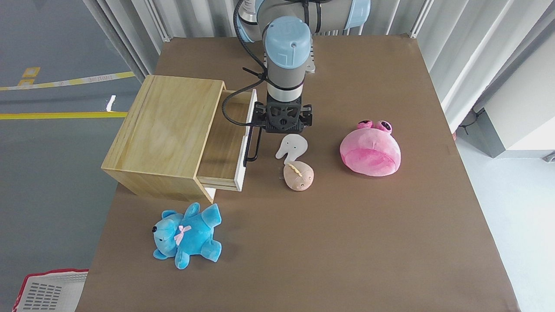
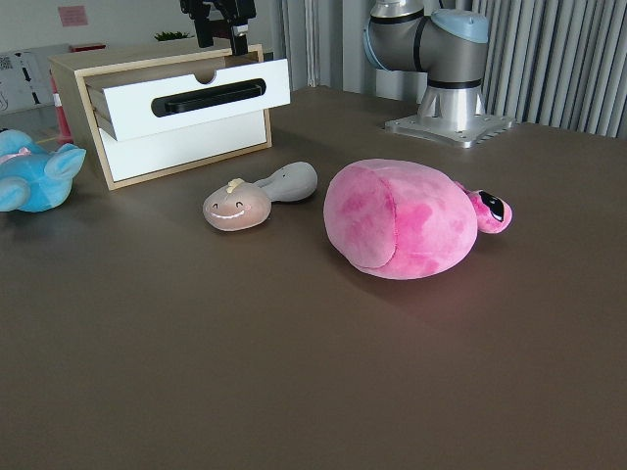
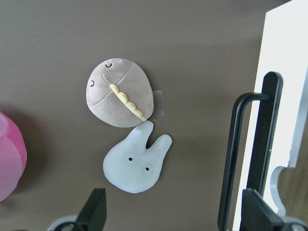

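Note:
My gripper is just above the pulled-out white drawer front (image 2: 132, 108) and its black handle (image 3: 231, 149); in the wrist view its two fingertips stand wide apart, nothing between them. The wooden cabinet (image 1: 161, 127) sits on the left of the table, its top drawer out, the inside (image 1: 223, 145) empty where visible. Right of it lie a white ghost plush (image 1: 291, 145) and, touching it, a beige round plush (image 1: 298, 177). Farther right is a pink plush (image 1: 370, 151).
A blue bear (image 1: 192, 239) lies in front of the cabinet at the near left. The front and right of the brown table (image 1: 364, 249) are otherwise clear. A basket (image 1: 49, 291) stands beyond the table at lower left.

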